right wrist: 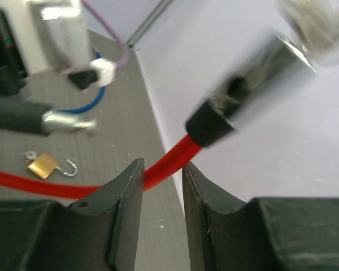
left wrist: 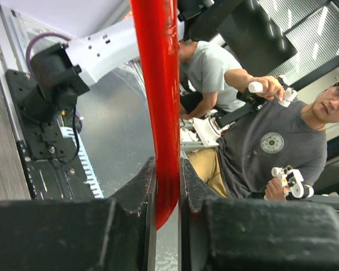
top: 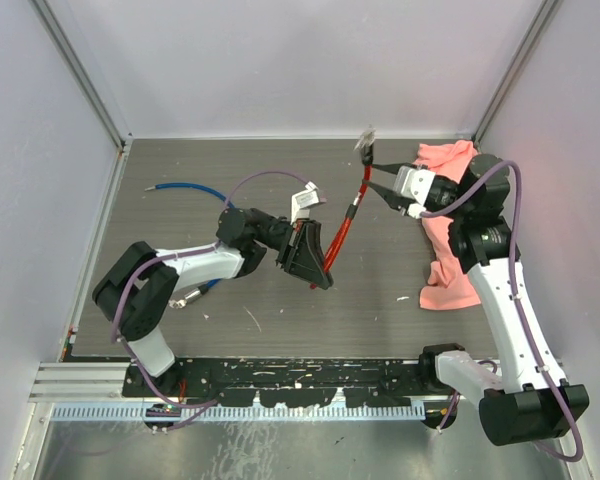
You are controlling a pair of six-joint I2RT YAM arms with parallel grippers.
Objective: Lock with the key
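The red cable [top: 333, 252] is bent double, with my left gripper [top: 320, 268] shut on its bend. In the left wrist view, its red surface [left wrist: 158, 79] runs up from between the left fingers. One black end with a metal head [top: 367, 148] points up and away, blurred in the right wrist view. A second black end [right wrist: 20, 117] has a metal tip. My right gripper [top: 373, 178] is open, its fingertips around or close beside the red cable near the head. A small brass padlock [right wrist: 43, 165] lies on the table. I cannot make out a key.
A blue cable [top: 192, 186] curves over the table behind the left arm. Pink cloth [top: 446, 275] lies along the right edge. Bare table [top: 230, 160] shows at the back and front middle. Walls rise on three sides.
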